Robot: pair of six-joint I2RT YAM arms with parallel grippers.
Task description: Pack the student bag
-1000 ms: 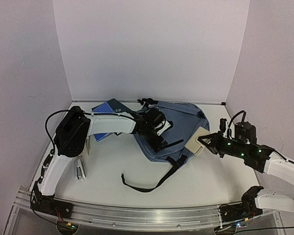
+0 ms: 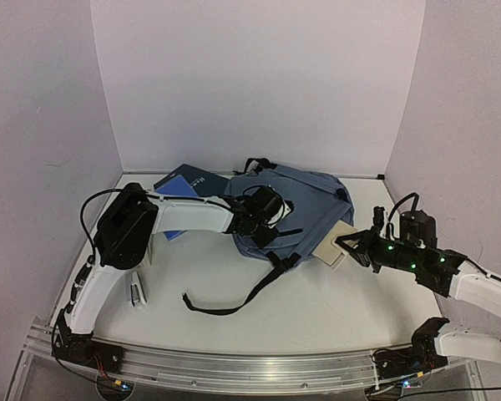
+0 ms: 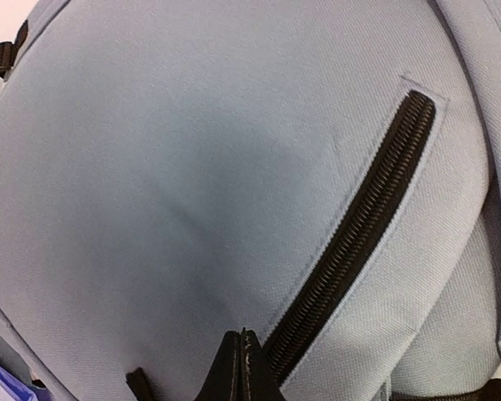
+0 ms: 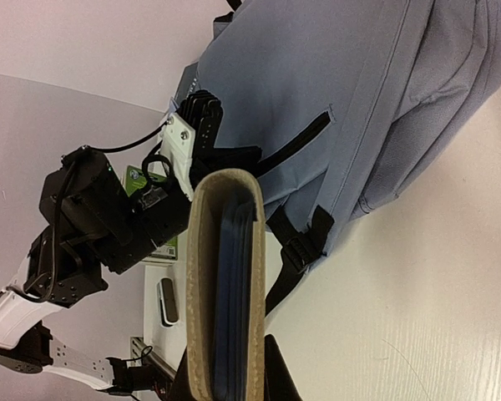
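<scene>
The blue-grey bag (image 2: 309, 194) lies on the table, its black pocket zipper (image 3: 351, 242) running diagonally across the front in the left wrist view. At the zipper's lower end my left gripper is shut, its fingertips together with nothing visible between them. The pocket's edge lies outside those fingers, beside the zipper tape. Over the right side of the bag, my right gripper (image 2: 355, 244) is shut on a beige-covered case (image 4: 225, 276) with dark blue layers inside. In the right wrist view this case hides most of that gripper.
A blue folder (image 2: 177, 185) and a dark book (image 2: 196, 179) lie at the back left, partly behind the bag. A small white-and-dark item (image 2: 136, 290) rests at front left. One bag strap (image 2: 234, 307) trails over the otherwise clear front table.
The bag and its strap have shifted left and slightly toward the back. The right arm holds the case almost still.
</scene>
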